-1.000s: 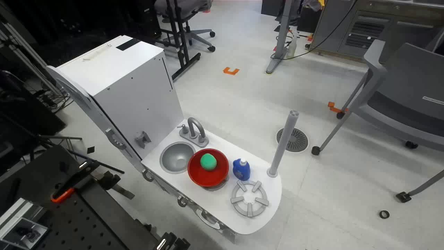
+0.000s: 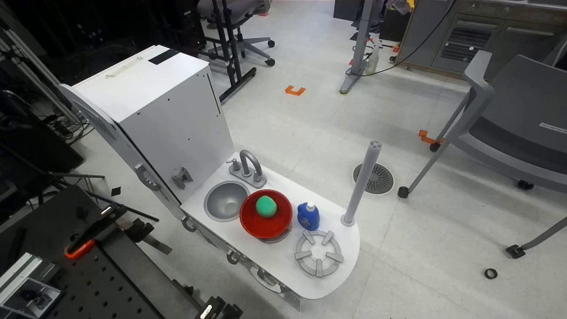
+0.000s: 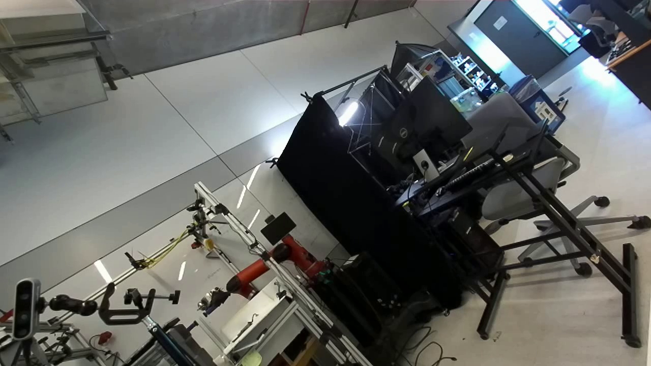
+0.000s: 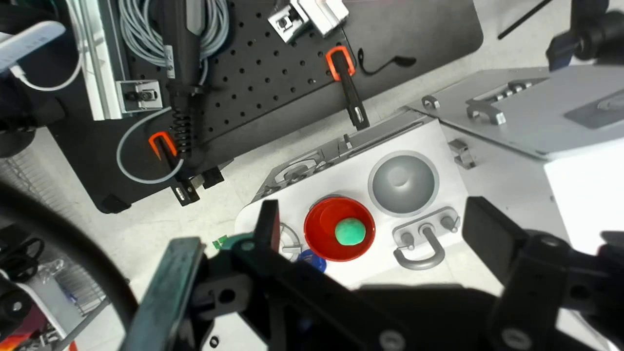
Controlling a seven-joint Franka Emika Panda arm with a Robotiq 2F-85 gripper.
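A green ball-like object point(image 2: 266, 206) rests inside the red bowl point(image 2: 255, 227), which stands on the white toy-kitchen counter beside the sink. The wrist view looks down on the same red bowl point(image 4: 316, 230) with the green object point(image 4: 350, 231) in it. My gripper is open, its two dark fingers wide apart and nothing held between them. It hangs well above the counter. Neither exterior view shows the gripper near the bowl.
On the counter are a grey sink point(image 2: 226, 201), a faucet point(image 2: 248, 168), a blue bottle point(image 2: 308, 217), a burner ring point(image 2: 319, 254) and an upright grey post point(image 2: 362, 183). A tall white cabinet point(image 2: 175, 106) rises at one end. A black perforated table point(image 4: 263, 76) runs alongside.
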